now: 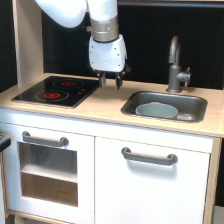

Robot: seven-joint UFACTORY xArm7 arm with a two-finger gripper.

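My gripper hangs from the white arm, pointing down above the counter between the stove and the sink. Its two dark fingers stand apart, and I see nothing between them. To the right, a greenish, oval, plate-like thing lies in the dark sink basin. At the left is a black stovetop with reddish burner rings.
A dark faucet rises behind the sink. The wooden counter is bare between stove and sink. Below are an open-fronted cabinet and a white door with a grey handle.
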